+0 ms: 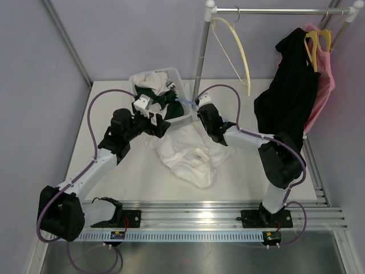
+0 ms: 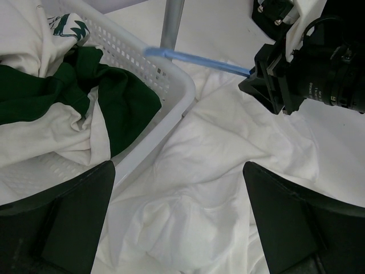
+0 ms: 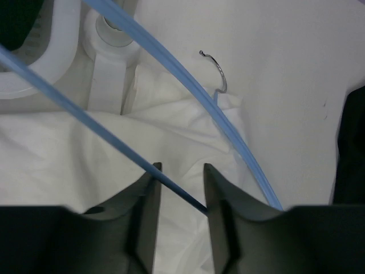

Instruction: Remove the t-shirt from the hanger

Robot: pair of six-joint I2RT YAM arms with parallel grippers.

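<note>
The white t-shirt [image 1: 185, 153] lies crumpled on the table, and its folds [image 2: 194, 222] show beneath my left gripper [image 1: 162, 124]. That gripper is open, with nothing between its wide fingers. A light blue hanger [image 2: 205, 61] reaches from my right gripper [image 1: 201, 114] over the basket's corner. In the right wrist view, the right fingers [image 3: 149, 197] stand apart, and one hanger bar [image 3: 122, 147] crosses them up to the right finger. The second bar runs beyond, and the metal hook [image 3: 219, 73] shows over the shirt's edge. No shirt fabric is visibly on the bars.
A white basket [image 1: 189, 108] with green and white clothes stands behind the shirt. The rack post [image 1: 201, 57] rises beside it. A black garment [image 1: 288, 91] and a pink one hang at the right, and a pale yellow hanger [image 1: 242, 51] is on the rail.
</note>
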